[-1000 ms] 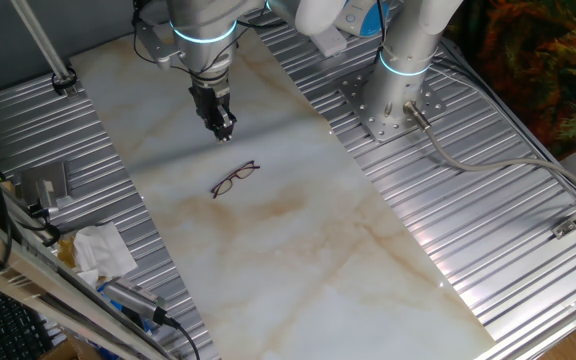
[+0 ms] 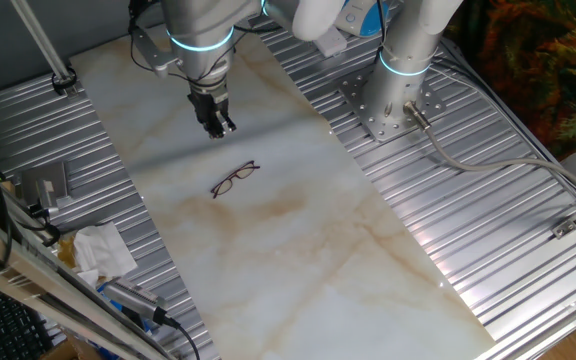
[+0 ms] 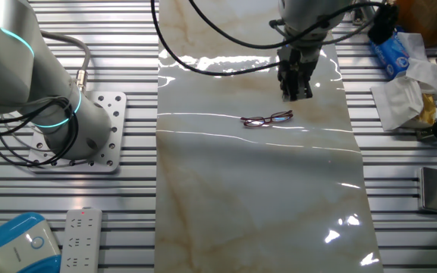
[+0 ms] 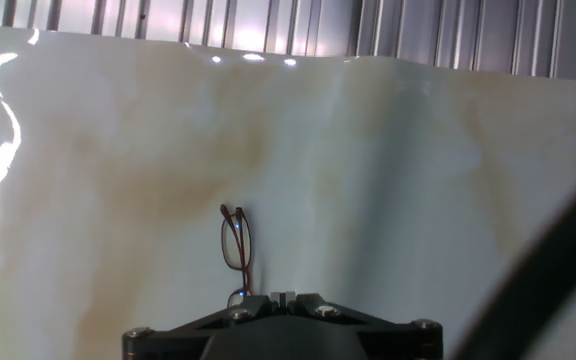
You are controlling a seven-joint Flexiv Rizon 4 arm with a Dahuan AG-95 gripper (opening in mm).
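A pair of dark red-framed glasses [image 2: 235, 179] lies on the marble-patterned sheet [image 2: 298, 260]. My black gripper [image 2: 222, 131] hangs above the sheet, apart from the glasses and a little toward the back in exterior view 1. From exterior view 2, the glasses [image 3: 267, 120] are below and left of the gripper [image 3: 297, 97]. The wrist view has the fingertips together at the bottom centre, nothing visible between them, so the gripper is shut. There the glasses [image 4: 236, 240] appear just left of the fingertips, their lower part hidden behind the gripper.
Slatted metal table surface [image 2: 498, 240] borders the sheet. White tissue [image 2: 103, 250] and a silver handheld device [image 2: 133, 298] lie on the left. A power strip [image 3: 81, 241] stands near the arm's base. Most of the sheet is bare; a black cable [image 3: 226, 73] loops near the gripper.
The gripper has turned about its own axis and shifted slightly left in exterior view 1. The glasses have stayed in place.
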